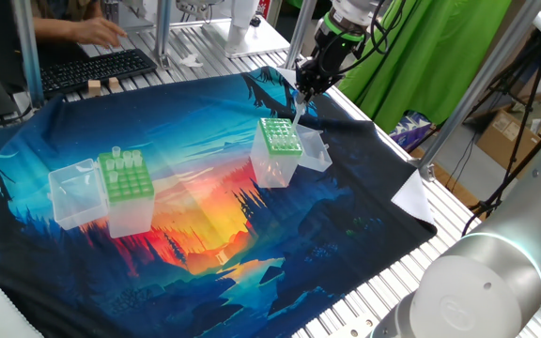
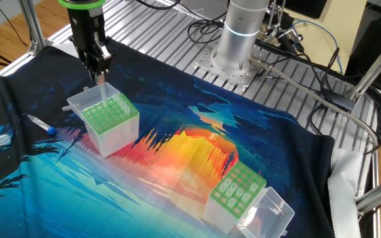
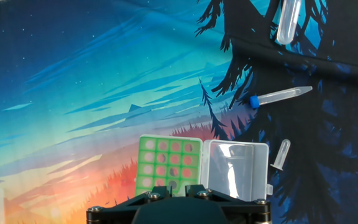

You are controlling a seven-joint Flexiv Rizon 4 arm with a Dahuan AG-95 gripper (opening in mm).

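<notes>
My gripper (image 1: 301, 88) points down beside a green-topped rack (image 1: 281, 137), its fingers closed around the upper end of a slim clear tube (image 2: 103, 92). That tube hangs roughly upright; whether its lower end touches the rack or lid cannot be told. In the wrist view, the rack's green grid (image 3: 169, 160) of holes lies partly behind the gripper, and the held tube is hidden. The rack's clear lid (image 3: 236, 169) lies open. A second green-topped rack (image 2: 241, 186), also with an open lid (image 2: 270, 215), holds several clear tubes.
Loose on the cloth lie a blue-capped tube (image 3: 283, 96), a small clear tube (image 3: 282, 154) and a larger clear tube (image 3: 289, 22). Between the racks the cloth is clear. A person's hand (image 1: 99, 34) is by the keyboard (image 1: 101, 68) at the back.
</notes>
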